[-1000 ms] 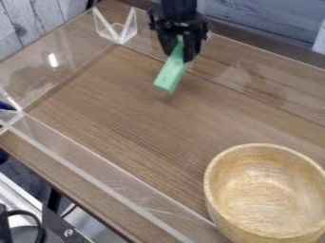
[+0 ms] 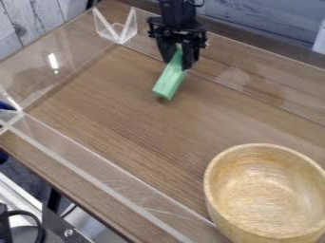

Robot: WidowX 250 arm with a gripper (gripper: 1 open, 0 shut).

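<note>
My black gripper (image 2: 177, 49) is at the top centre of the camera view, shut on a green object (image 2: 169, 82) that hangs down and slightly left from between its fingers. The object is elongated; whether its lower end touches the wooden table (image 2: 140, 152) cannot be told.
A large pale wooden bowl (image 2: 273, 192) fills the bottom right. A clear plastic piece (image 2: 116, 26) stands at the top left, and transparent plastic lies along the left edge. Black cables show at the bottom left. The middle of the table is clear.
Over the last second my gripper has moved slightly down in the view with the green object in it. The bowl has not moved.
</note>
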